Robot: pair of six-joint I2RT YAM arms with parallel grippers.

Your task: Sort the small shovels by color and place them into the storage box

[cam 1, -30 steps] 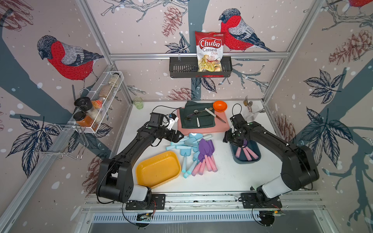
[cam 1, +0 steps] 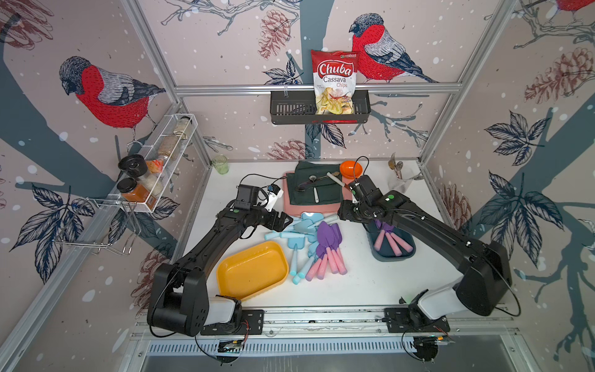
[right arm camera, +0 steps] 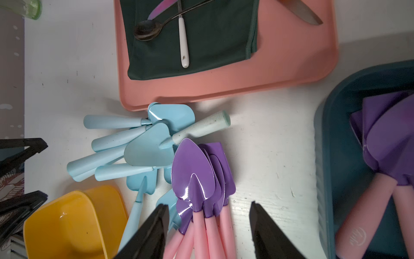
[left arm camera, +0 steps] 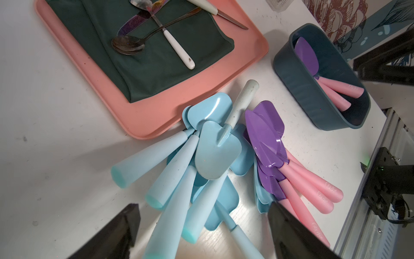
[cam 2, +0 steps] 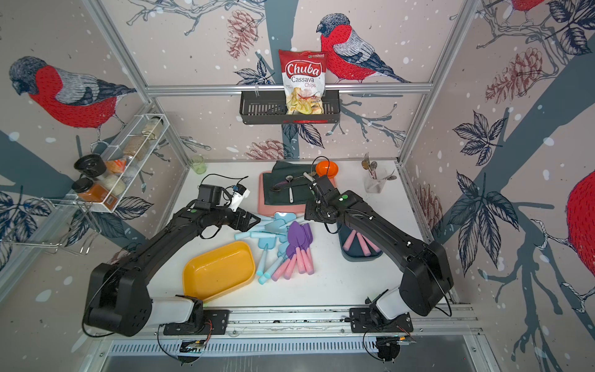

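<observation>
A mixed pile lies mid-table: light-blue shovels (left arm camera: 217, 155) on the left and purple shovels with pink handles (right arm camera: 192, 170) on the right. The dark teal box (cam 1: 394, 248) at the right holds purple shovels with pink handles (right arm camera: 388, 146). The yellow box (cam 2: 217, 271) at front left is empty. My left gripper hangs open above the blue shovels. My right gripper is open above the purple pile, left of the teal box, with nothing between its fingers.
A pink tray (right arm camera: 293, 73) with a dark green cloth and cutlery lies behind the pile, near an orange bowl (cam 1: 350, 168). A glass and a utensil holder stand at the back corners.
My right arm has moved leftward and a little up, from over the teal box toward the pile. The left arm has shifted slightly.
</observation>
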